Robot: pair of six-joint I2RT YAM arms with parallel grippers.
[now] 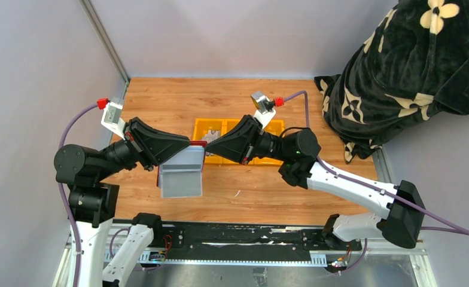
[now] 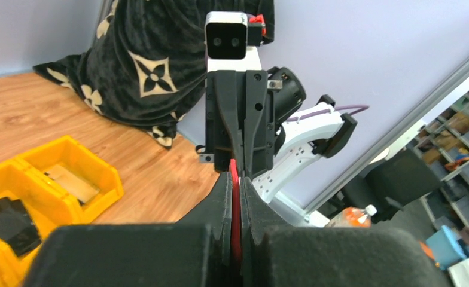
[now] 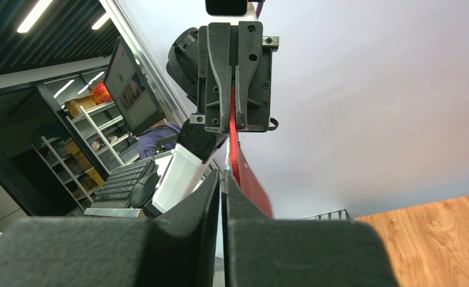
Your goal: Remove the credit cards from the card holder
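Observation:
The card holder (image 1: 181,180) hangs below my left gripper (image 1: 188,142) in the top view, its pale sleeves facing up and a red edge along its top. Whether cards sit in those sleeves I cannot tell. In the left wrist view, that gripper is shut on the holder's red cover (image 2: 235,197). My right gripper (image 1: 206,147) is close to the holder's right upper corner. A narrow slit parts its fingers (image 3: 197,233) in the right wrist view, and no card shows between them. The red cover (image 3: 252,185) is just beyond these fingertips.
Behind the grippers a yellow divided bin (image 1: 200,127) stands on the wooden table (image 1: 250,203), with dark and pale items inside. A dark patterned blanket (image 1: 399,89) is heaped at the right. Table room is free in front of the bin.

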